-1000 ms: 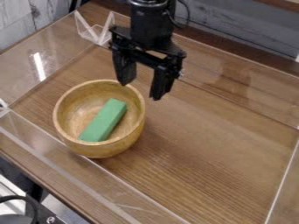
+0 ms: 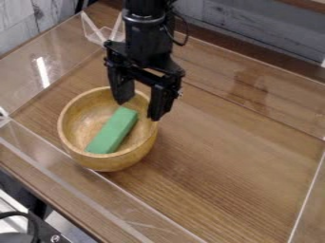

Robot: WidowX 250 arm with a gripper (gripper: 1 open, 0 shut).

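My gripper (image 2: 140, 93) hangs open over the upper right part of an oval tan bowl (image 2: 82, 149), its two dark fingers apart. In the bowl lies a green block (image 2: 112, 131), angled from lower left to upper right, just below and left of the fingers. Nothing shows held between the fingers.
Bare wooden tabletop (image 2: 235, 142) fills the right and lower parts of the view. A clear plastic item (image 2: 105, 27) is at the top left, behind the arm. A dark cable (image 2: 19, 223) lies at the lower left edge.
The gripper has moved left and slightly toward the viewer, closer to the bowl and the green block. The bowl and block look unmoved.
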